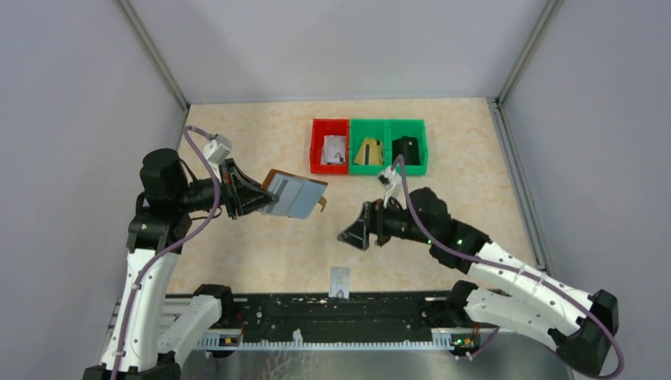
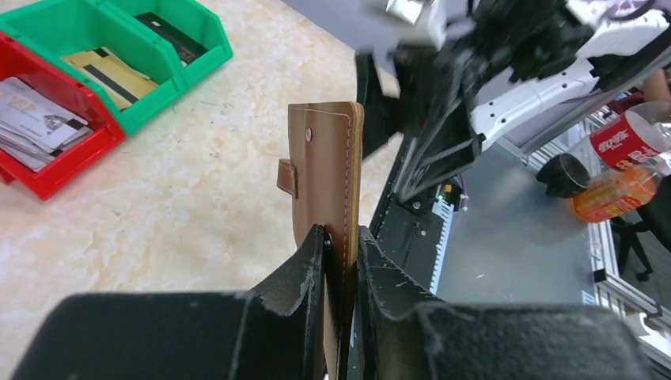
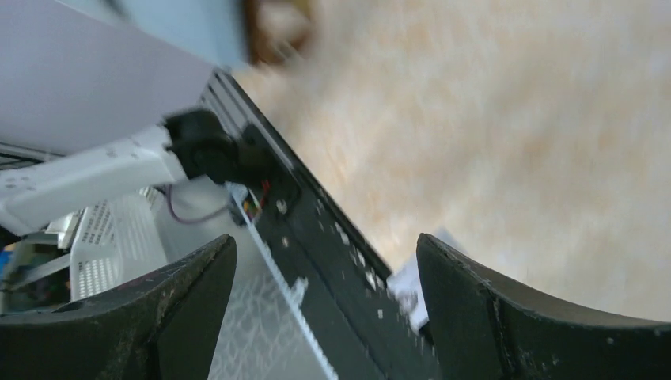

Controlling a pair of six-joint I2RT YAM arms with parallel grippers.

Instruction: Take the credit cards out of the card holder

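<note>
My left gripper is shut on the brown leather card holder (image 2: 323, 174), which it keeps above the table. From the top view the holder's grey-blue inner side (image 1: 297, 196) faces up, with slot strips near my fingers; whether cards sit in the slots, I cannot tell. A corner of the holder is blurred at the upper left of the right wrist view. My right gripper stands open and empty, to the right of the holder and apart from it. A flat greyish-white card (image 1: 339, 282) lies at the table's front edge.
At the back stand a red bin (image 1: 330, 168) holding several white cards (image 2: 39, 119) and a two-part green bin (image 1: 388, 168). A tan item (image 1: 369, 151) and a black item (image 1: 406, 150) lie in the green parts. Most of the table is bare.
</note>
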